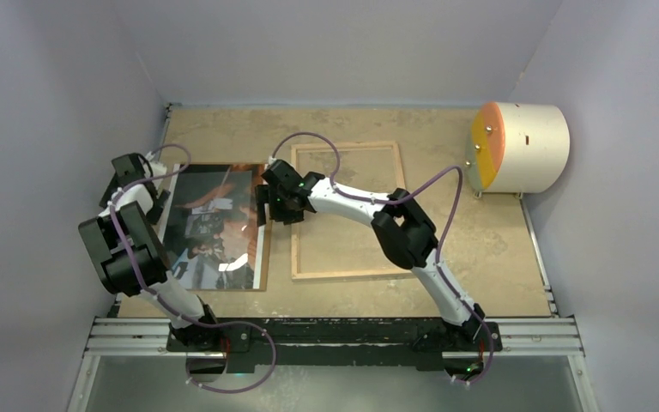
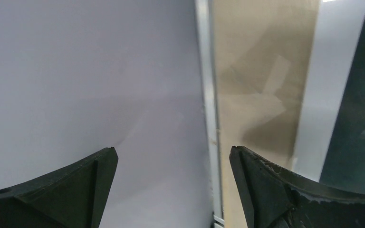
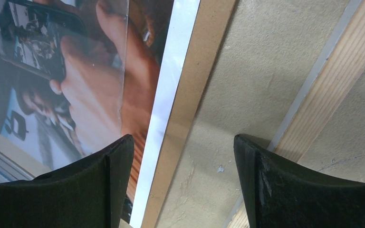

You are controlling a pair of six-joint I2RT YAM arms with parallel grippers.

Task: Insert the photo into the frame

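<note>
The photo (image 1: 214,227), a dark picture of hands with white side borders, lies flat at the left of the table. A brown edge strip (image 3: 197,73) runs along its right border. My left gripper is open at the photo's left side, with the white border (image 2: 324,80) to the right of its fingers. At the photo's right border my right gripper stands open, nothing clasped; one finger (image 3: 123,166) overlaps the photo in view and the other lies towards the frame. The light wooden frame (image 1: 352,275) rests at the table's middle, partly covered by my right arm.
A white drum-shaped cabinet (image 1: 528,148) with an orange and yellow front stands at the back right. The grey wall (image 2: 100,95) is close beside my left gripper. Bare table lies right of the frame.
</note>
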